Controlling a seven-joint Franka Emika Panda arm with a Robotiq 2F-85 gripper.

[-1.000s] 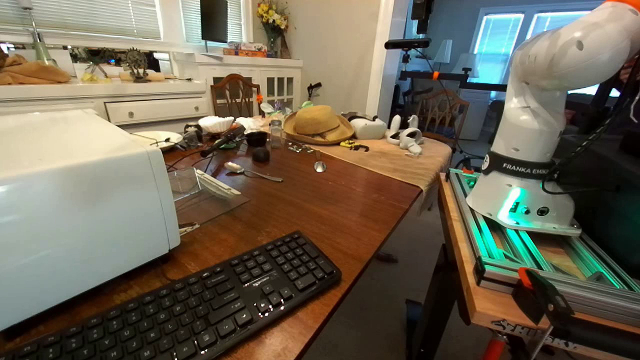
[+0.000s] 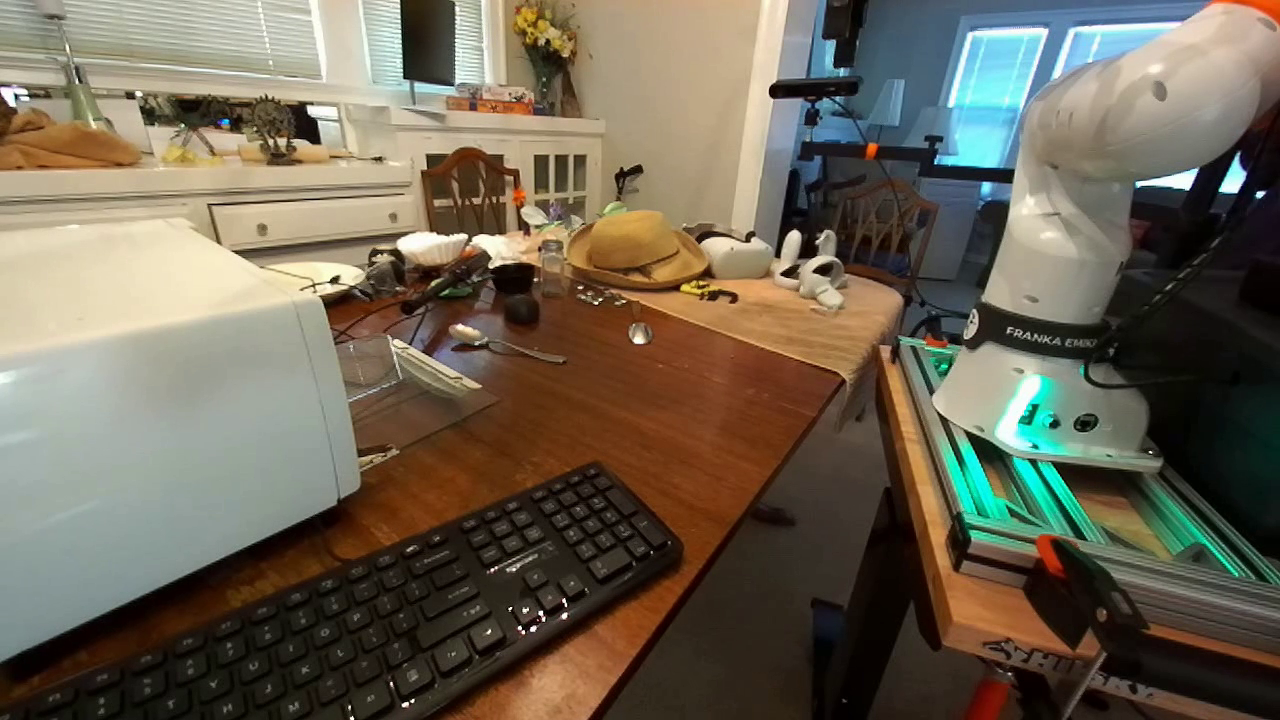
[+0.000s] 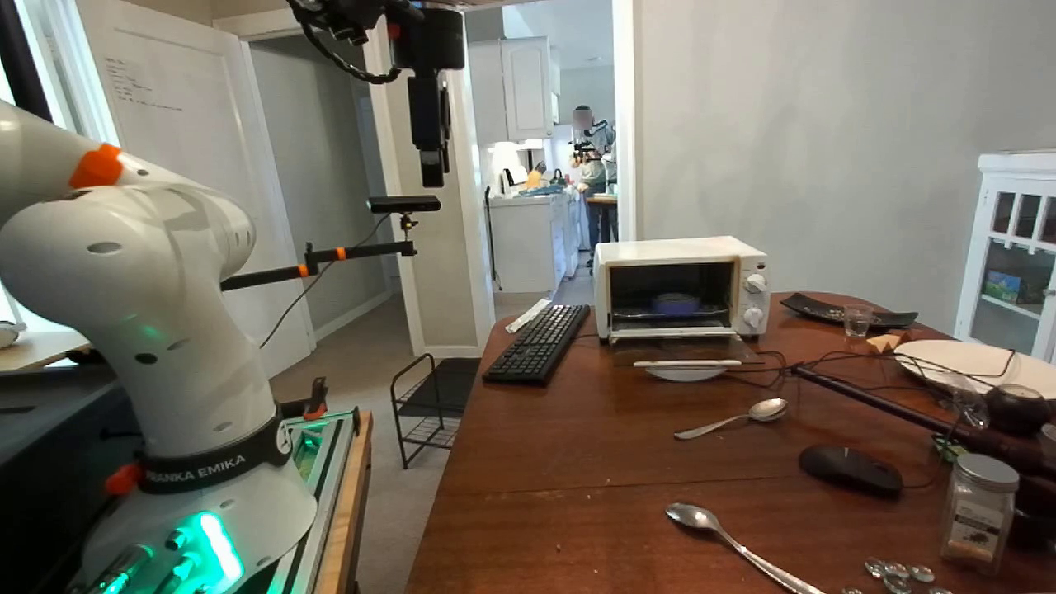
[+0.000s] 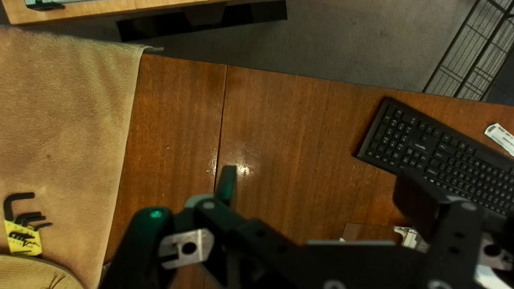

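Note:
High above the table, my gripper (image 3: 432, 170) points downward at the upper left of the second exterior view. From the wrist, the gripper is open, its fingers far apart, with only bare tabletop visible between them. Two spoons lie apart on the wooden table: one (image 3: 737, 420) in front of the toaster oven (image 3: 683, 247), the other spoon (image 3: 728, 539) closer to that camera. The oven's door is down, and something bluish (image 3: 676, 303) sits inside. A black keyboard (image 3: 539, 341) lies beside the oven.
A black mouse (image 3: 851, 469), a lidded jar (image 3: 980, 510) and a large pale plate (image 3: 980, 366) crowd one side, with cables among them. A straw hat (image 2: 636, 246) and headset (image 2: 734, 254) rest on the tan cloth (image 2: 768, 318). Mid-table is mostly clear.

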